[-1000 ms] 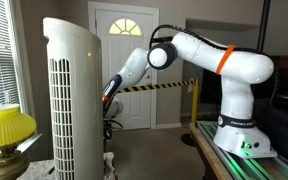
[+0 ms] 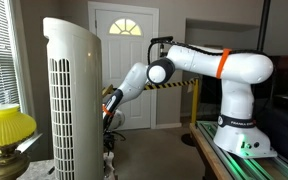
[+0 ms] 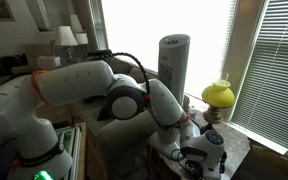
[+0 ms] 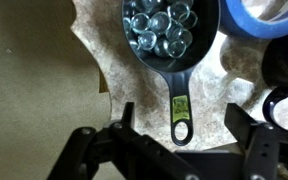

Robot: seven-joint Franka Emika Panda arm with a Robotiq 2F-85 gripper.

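Observation:
A small black pan fills the top middle of the wrist view, holding several clear glass beads. Its handle points down toward my gripper and bears a yellow-green label and a hole at its end. My gripper is open above the handle, one of its fingers to the left and the other to the right. Nothing is held; how high the fingertips are over the handle is hard to judge. The tall fan hides the gripper's tips in exterior view 1.
Right of the pan are a blue ring and a black mug. A white tower fan and a yellow lamp stand near the arm. Brown carpet lies beyond the speckled surface's left edge.
The arm's elbow and forearm have come down over the last second in exterior view 1. The fan and lamp stay put.

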